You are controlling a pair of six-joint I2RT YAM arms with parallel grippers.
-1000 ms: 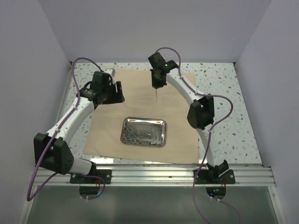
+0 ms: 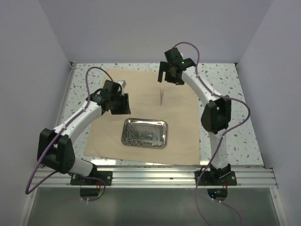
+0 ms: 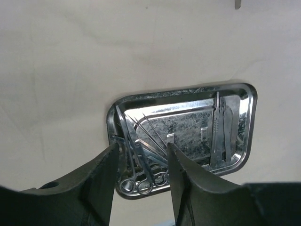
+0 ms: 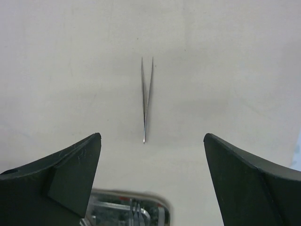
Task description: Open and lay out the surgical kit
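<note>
A steel tray [image 2: 144,120] of instruments lies on the beige cloth [image 2: 183,136]; scissors [image 3: 145,187] crowd its left, slender instruments [image 3: 216,132] its right. A pair of tweezers [image 2: 161,96] lies alone above the tray, also centred in the right wrist view [image 4: 145,117]. My left gripper [image 2: 123,108] is above the cloth, up-left of the tray; in its wrist view the fingers are part open, nothing held. My right gripper [image 2: 165,73] is open above and beyond the tweezers, nothing between its fingers.
Speckled table [image 2: 235,127] borders the cloth, with grey walls at back and sides. Cloth is clear left and right of the tweezers and around the tray.
The tweezers, at my right gripper a second ago, now lie free on the cloth; that gripper opened and moved up-right. My left gripper moved down-right toward the tray.
</note>
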